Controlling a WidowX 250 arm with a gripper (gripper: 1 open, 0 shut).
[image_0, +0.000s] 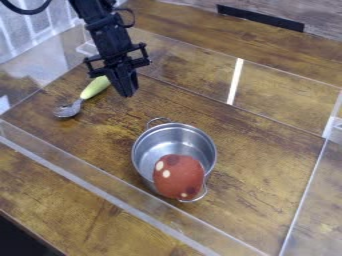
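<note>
My black gripper (118, 67) hangs at the upper left of the camera view, just above and right of a pale green object (94, 88) with a silver ladle-like end (70, 109) lying on the wooden table. Nothing shows between the fingers, which look shut. A steel pot (168, 140) with wire handles stands lower centre, holding a red object (179, 175) with pale spots.
The wooden table (267, 150) is clear to the right and at the back right. A pale strip (237, 80) runs across its upper right part, and clear edges or panels border the left and right sides.
</note>
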